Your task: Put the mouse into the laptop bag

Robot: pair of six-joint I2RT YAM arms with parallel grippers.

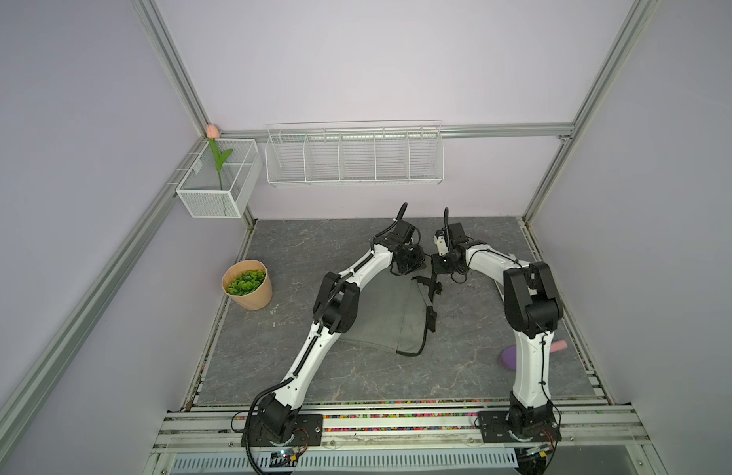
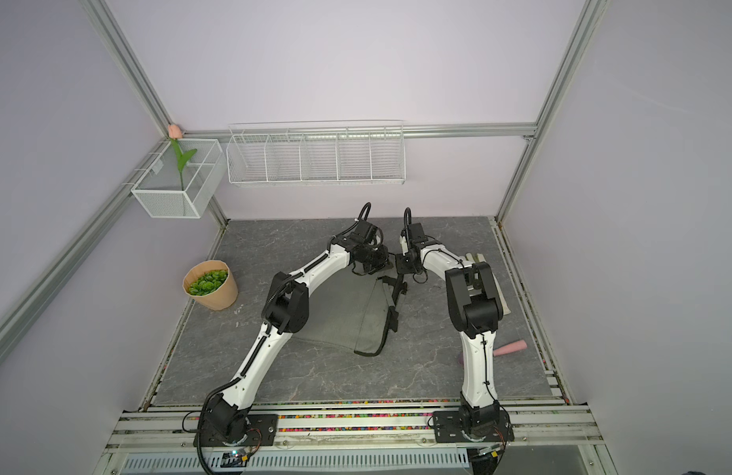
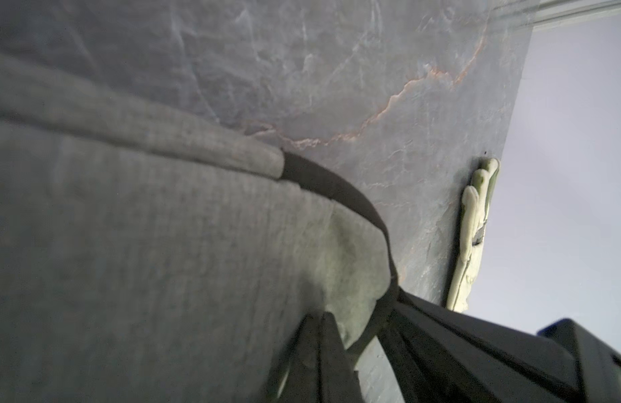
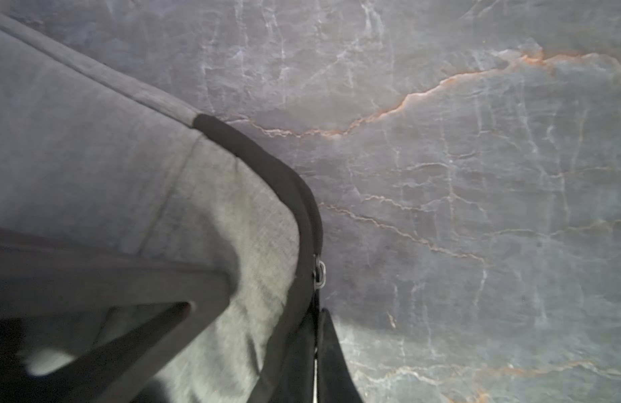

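The grey laptop bag (image 1: 385, 312) lies flat in the middle of the table, its dark zipped edge (image 1: 426, 316) facing right. In the right wrist view, my right gripper is shut at the bag's upper right corner, on the dark zip pull just below a metal ring (image 4: 320, 274). My left gripper is shut and low over the grey fabric near that same corner; no fabric shows clearly between its fingers. Both grippers are close together, the left over the bag and the right at its edge. The mouse does not show in any view.
A potted plant (image 1: 249, 283) stands at the left. Under the right forearm lie a pale flat object (image 2: 496, 286) and a purple item with a pink handle (image 1: 558, 346). Wire baskets (image 1: 355, 156) hang at the back. Table is clear in front of the bag.
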